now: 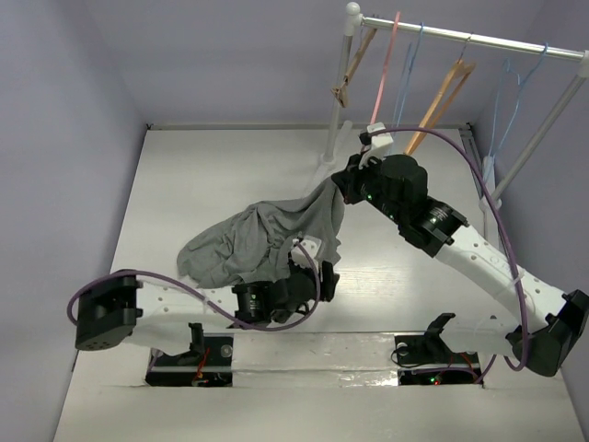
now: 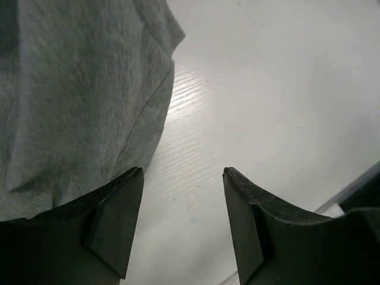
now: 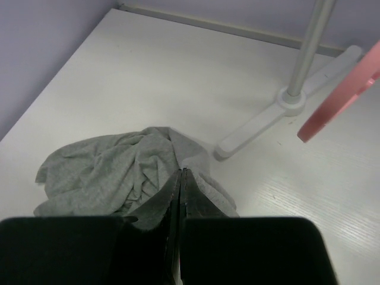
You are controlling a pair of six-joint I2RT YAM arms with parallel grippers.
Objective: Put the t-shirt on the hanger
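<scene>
A grey t-shirt (image 1: 235, 241) lies bunched on the white table, its right end lifted to my right gripper (image 1: 345, 189), which is shut on the cloth near the rack. In the right wrist view the cloth (image 3: 113, 172) runs up to the closed fingertips (image 3: 183, 172). My left gripper (image 1: 317, 276) is low at the front of the shirt; in the left wrist view its fingers (image 2: 113, 219) stand apart beside the cloth, nothing visible between them. Hangers hang from the rail, among them a pink one (image 1: 386, 74) beside the right gripper and a wooden one (image 1: 442, 101).
The white rack (image 1: 469, 39) spans the back right, with blue hangers (image 1: 409, 69) on it and a foot on the table (image 3: 249, 130). Bare table (image 1: 193, 166) lies at the back left and right of the shirt.
</scene>
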